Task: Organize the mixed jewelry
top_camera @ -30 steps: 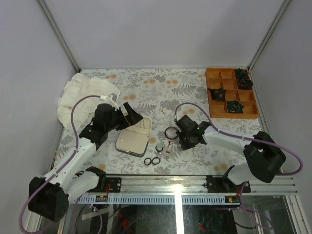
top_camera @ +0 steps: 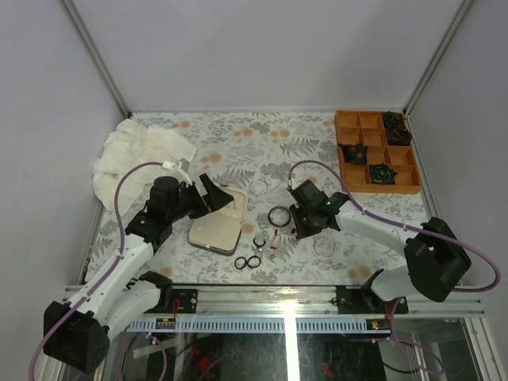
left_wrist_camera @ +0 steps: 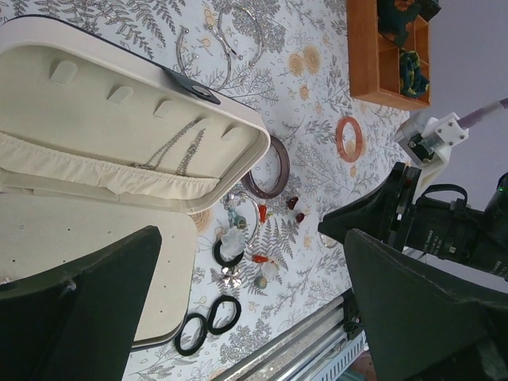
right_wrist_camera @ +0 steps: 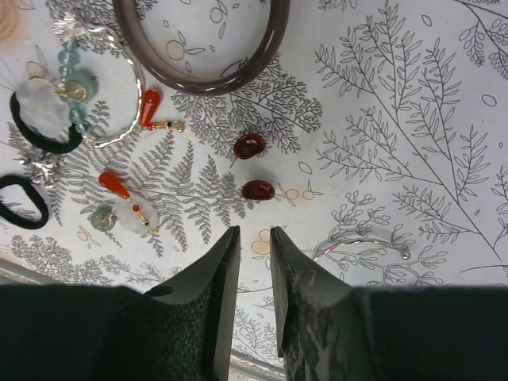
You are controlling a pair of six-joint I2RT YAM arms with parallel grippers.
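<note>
An open cream jewelry box (left_wrist_camera: 95, 262) lies at centre left, with silver chains (left_wrist_camera: 187, 148) in its lid. My left gripper (top_camera: 214, 190) hovers over it, fingers wide apart and empty. Beside the box are a dark bangle (left_wrist_camera: 275, 170), earrings with orange drops (right_wrist_camera: 113, 184), a teal bead bracelet (right_wrist_camera: 76, 90) and black hair ties (left_wrist_camera: 224, 314). Two dark red studs (right_wrist_camera: 249, 145) lie just ahead of my right gripper, whose fingers stand slightly apart with nothing between them. A thin silver open bangle (right_wrist_camera: 361, 242) lies to its right.
A wooden compartment tray (top_camera: 367, 188) at the back right holds several dark scrunchies (top_camera: 382, 173). White cloth (top_camera: 135, 155) is heaped at the back left. The back middle of the table is clear.
The left gripper has shifted slightly toward the front, its fingers still wide open. The right gripper has shifted a little near the studs. The jewelry appears unmoved.
</note>
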